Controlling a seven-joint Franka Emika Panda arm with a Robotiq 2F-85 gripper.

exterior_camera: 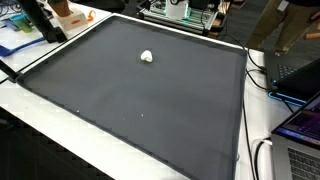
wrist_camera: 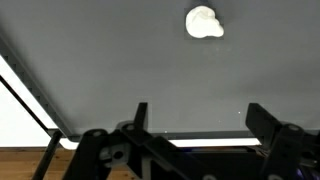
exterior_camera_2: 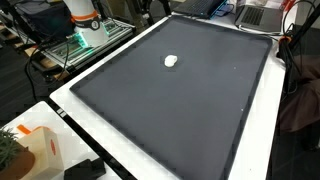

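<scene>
A small white object (wrist_camera: 204,22) with a rounded body and a short stub lies on the dark grey board, near the top of the wrist view. The same white object (exterior_camera: 147,56) shows toward the back of the board in exterior view 1, and the white object (exterior_camera_2: 170,61) is left of the board's middle in exterior view 2. My gripper is open, its black fingers wide apart and nothing between them. The white object appears beyond the fingertips, apart from them. Neither exterior view shows the fingers clearly.
The dark board (exterior_camera: 150,100) is otherwise bare, with white table around it. Laptops (exterior_camera: 300,155) and cables line one side. Bottles and other items (exterior_camera: 68,15) stand at the far left corner. A potted plant (exterior_camera_2: 12,155) sits off the board's near left corner.
</scene>
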